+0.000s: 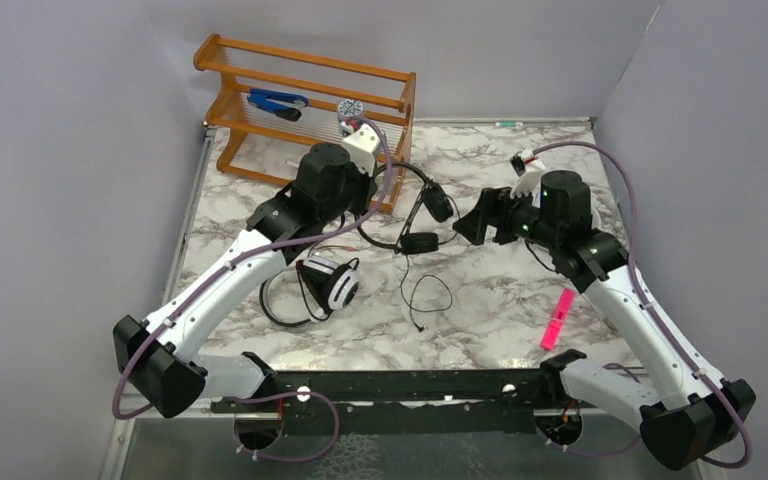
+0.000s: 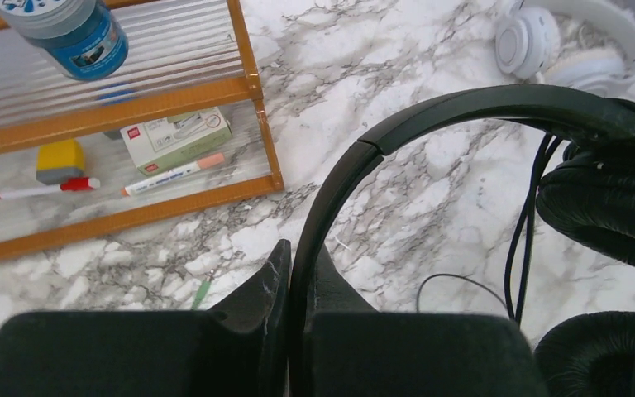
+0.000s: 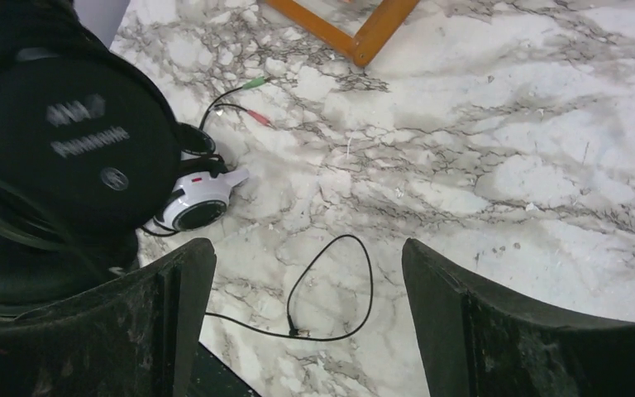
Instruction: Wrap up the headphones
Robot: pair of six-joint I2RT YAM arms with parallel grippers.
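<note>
Black headphones hang by their headband (image 2: 455, 107) from my left gripper, which is shut on the band. Both ear cups (image 1: 436, 202) dangle to the right of that gripper in the top view, above the table. A thin black cable (image 1: 426, 283) trails from them and curls on the marble surface, its plug (image 3: 293, 329) lying at the loop's near side. My right gripper stands open, with the cable's loop and plug visible on the table between its fingers. In the top view it is a short way right of the ear cups; in its wrist view the cups (image 3: 91, 157) loom at the left.
A wooden rack (image 1: 310, 68) stands at the back left, a blue jar (image 2: 91, 50) on it. White-and-black headphones (image 1: 330, 285) lie below the left arm. White headphones (image 2: 575, 45) are at the right, partly hidden from above. A pink item (image 1: 558, 319) lies front right. The front middle is mostly clear.
</note>
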